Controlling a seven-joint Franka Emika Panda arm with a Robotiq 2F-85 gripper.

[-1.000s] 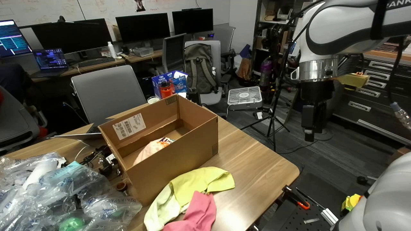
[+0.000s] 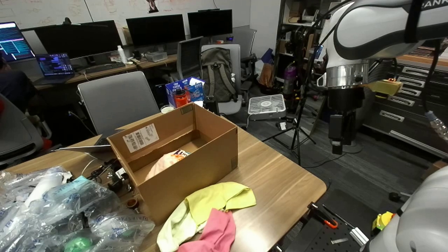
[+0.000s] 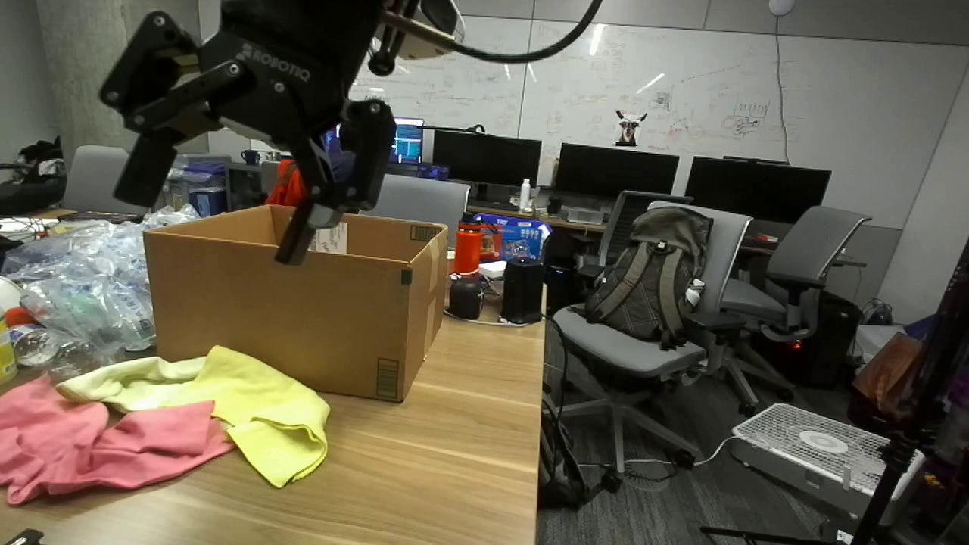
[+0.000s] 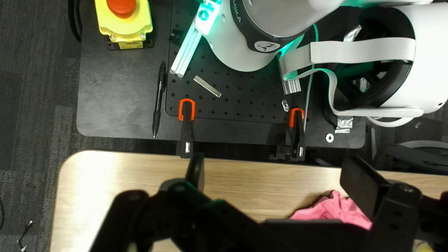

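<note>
My gripper is open, its two fingers wide apart with nothing between them in the wrist view. In exterior view 2 it hangs high in front of the scene, clear of the table. A pink cloth (image 2: 215, 231) lies crumpled on the table, beside a yellow cloth (image 2: 218, 197) with a pale yellow-green part. Behind the cloths stands an open cardboard box (image 2: 197, 176). Inside it rests a pale pink-orange item (image 2: 165, 163) with printed marks, partly hidden by the near wall.
Clear plastic air-pillow packaging (image 2: 92, 210) heaps up left of the box. The wooden tabletop (image 2: 277, 176) is bare to the right. By the robot base, two orange-tipped clamps and a yellow emergency-stop box (image 4: 126, 23) sit on the black mount.
</note>
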